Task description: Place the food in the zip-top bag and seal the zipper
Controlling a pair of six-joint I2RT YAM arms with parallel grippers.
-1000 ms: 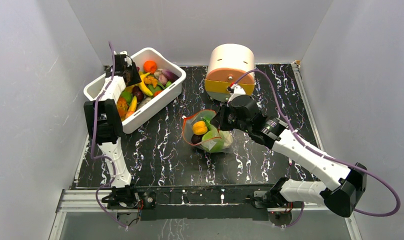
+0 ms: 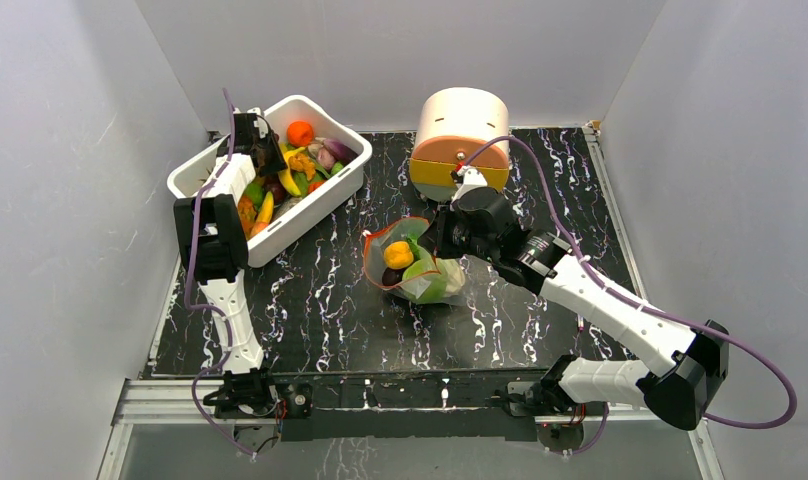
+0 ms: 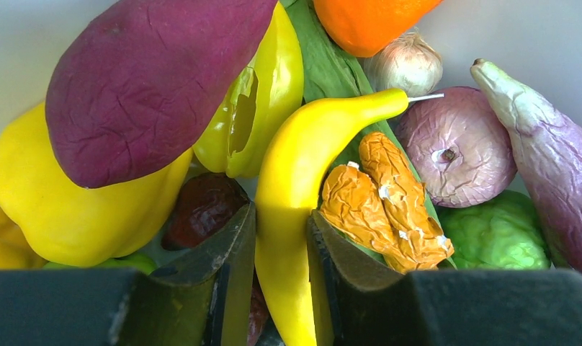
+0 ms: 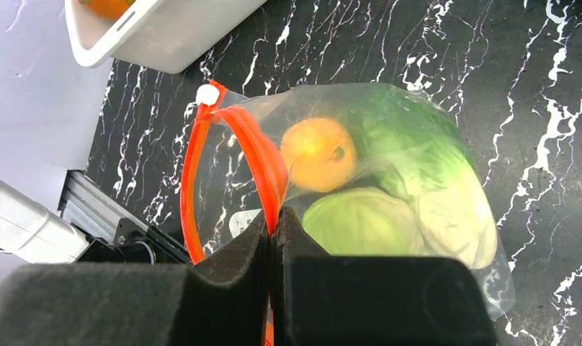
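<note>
The yellow banana (image 3: 292,173) lies among the food in the white bin, between the fingers of my left gripper. Those fingertips stand right at its two sides; whether they grip it cannot be told. In the top view the left gripper (image 2: 270,160) is down inside the bin (image 2: 315,222). My right gripper is shut on the orange-edged lip of the clear zip bag (image 4: 256,155), holding its mouth open. Inside the bag are a yellow-orange pepper (image 2: 398,255), a dark item (image 2: 392,276) and green leafy pieces (image 4: 364,220).
Around the banana lie a purple eggplant-like piece (image 3: 155,86), a yellow pepper (image 3: 79,198), orange crinkled pieces (image 3: 389,202) and an onion (image 3: 457,144). A rounded pink-and-yellow box (image 2: 462,140) stands behind the bag. Bare black marble table (image 2: 310,320) lies front left.
The left gripper has moved slightly right and down in the top view, over the banana. The right arm and the bag have barely shifted.
</note>
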